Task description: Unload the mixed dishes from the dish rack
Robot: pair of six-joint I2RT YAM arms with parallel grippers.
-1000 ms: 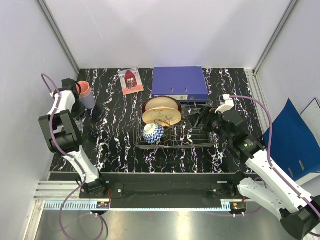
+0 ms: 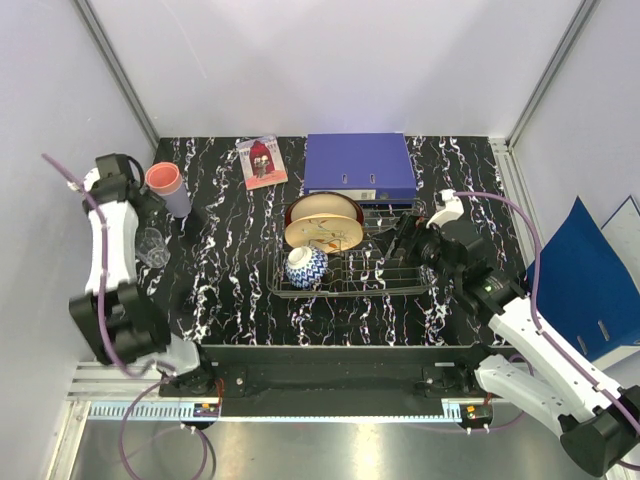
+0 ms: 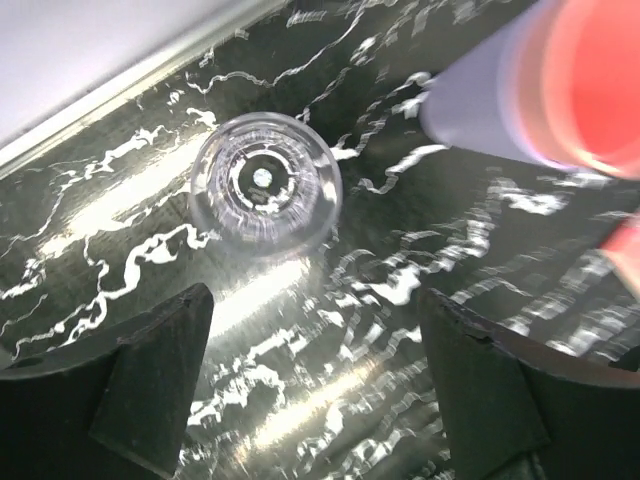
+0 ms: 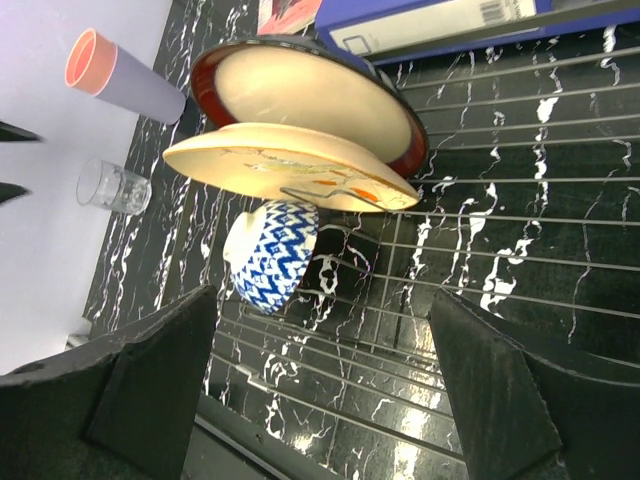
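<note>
The dish rack (image 2: 390, 290) holds a red-rimmed plate (image 4: 300, 90), a cream plate (image 4: 290, 165) and a blue zigzag bowl (image 2: 306, 268). A clear glass (image 3: 265, 185) stands at the far left, beside a lilac cup with coral inside (image 2: 170, 195). My left gripper is open above the counter near the glass, nothing between its fingers; it is blurred in the top view. My right gripper is open over the rack, beside the plates and bowl, holding nothing.
A blue binder (image 2: 360, 160) lies behind the rack, a pink booklet (image 2: 262, 163) back left. The counter left of the rack (image 2: 230, 250) has a glass and a cup on it. A blue folder (image 2: 580, 280) stands at the right.
My left arm has pulled back up and leftward from the glass, uncovering it in the top view. The right arm and rack contents look unchanged.
</note>
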